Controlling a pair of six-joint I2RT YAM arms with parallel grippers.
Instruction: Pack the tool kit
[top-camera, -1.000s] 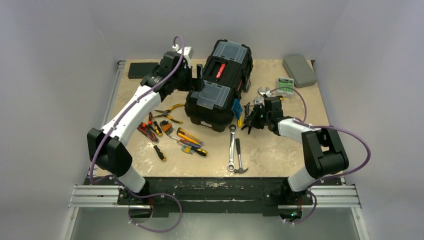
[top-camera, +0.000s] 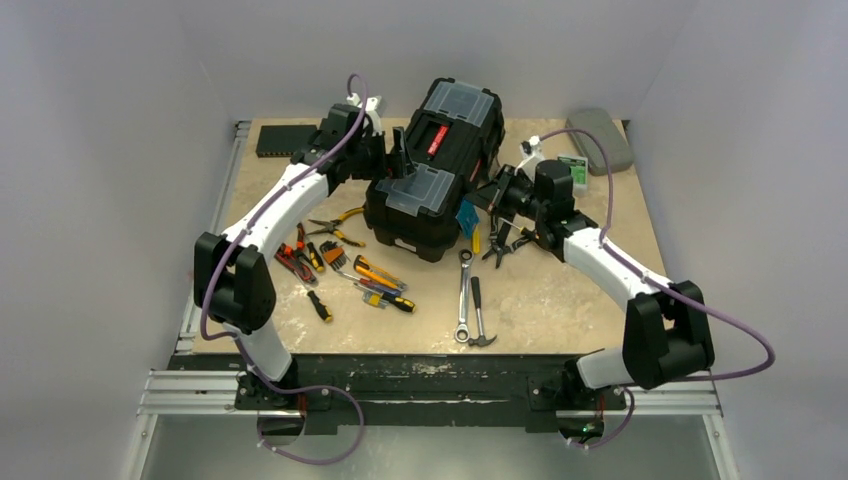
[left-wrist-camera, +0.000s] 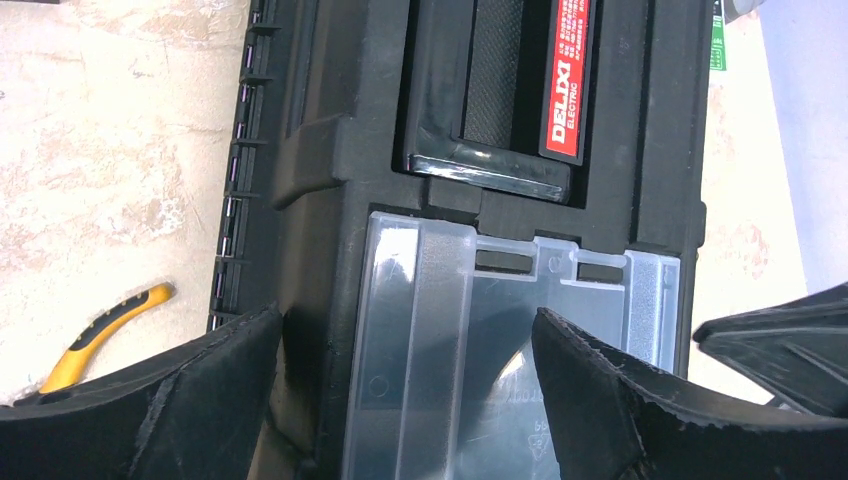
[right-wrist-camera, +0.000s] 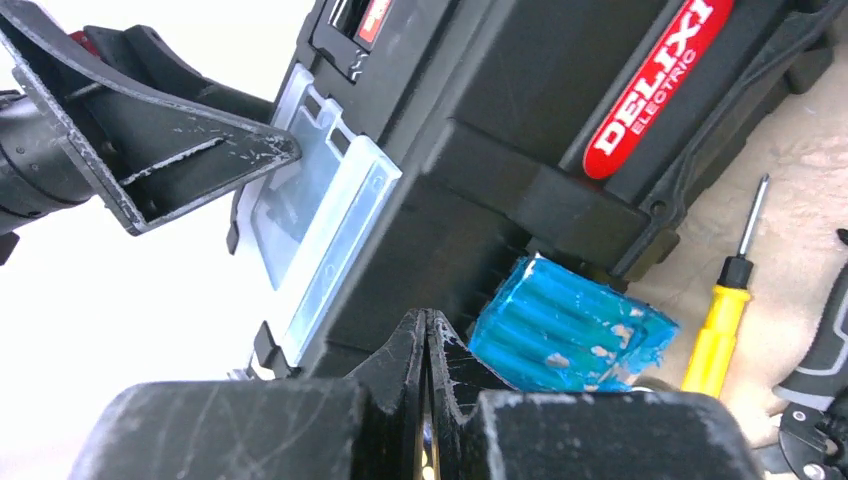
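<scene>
The black DELIXI toolbox (top-camera: 450, 150) stands closed at the back centre, with clear compartment lids (left-wrist-camera: 410, 330) on top. My left gripper (top-camera: 398, 160) is open over the front end, its fingers either side of the box's rounded edge and clear lid. My right gripper (top-camera: 485, 195) is shut with nothing showing between its fingers, beside the box's right side, near a blue pack (right-wrist-camera: 575, 325) leaning there. A yellow screwdriver (right-wrist-camera: 720, 340) lies beside that pack on the table.
Pliers, screwdrivers and a utility knife (top-camera: 375, 272) lie front left. A ratchet wrench (top-camera: 464, 300) and hammer (top-camera: 477, 310) lie front centre. A grey case (top-camera: 600, 140) and green-lidded box (top-camera: 572, 160) sit back right. The front right table is fairly clear.
My right gripper has risen and moved toward the toolbox's side. My left gripper has settled lower onto the box's front end. The toolbox has shifted slightly to the left.
</scene>
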